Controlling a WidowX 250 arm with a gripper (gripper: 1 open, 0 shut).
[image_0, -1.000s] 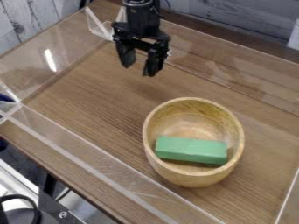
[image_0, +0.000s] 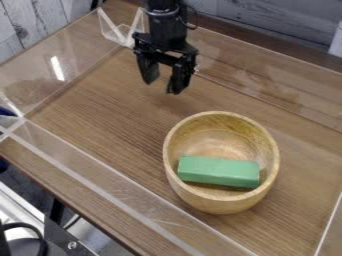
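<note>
The black robot arm with its gripper (image_0: 164, 70) is at the top centre, its fingers open and hanging above the bare wooden table, with nothing seen between them. In the lower right a round tan bowl (image_0: 221, 135) holds a green block (image_0: 218, 172), which lies in its front half, well apart from the gripper.
The wooden table (image_0: 94, 120) is clear on the left and in the middle, and at the right behind the bowl. A black cable (image_0: 27, 228) lies at the bottom left corner, off the table's edge.
The arm and gripper have shifted slightly and changed their pose at the top centre. The bowl and green block have not moved.
</note>
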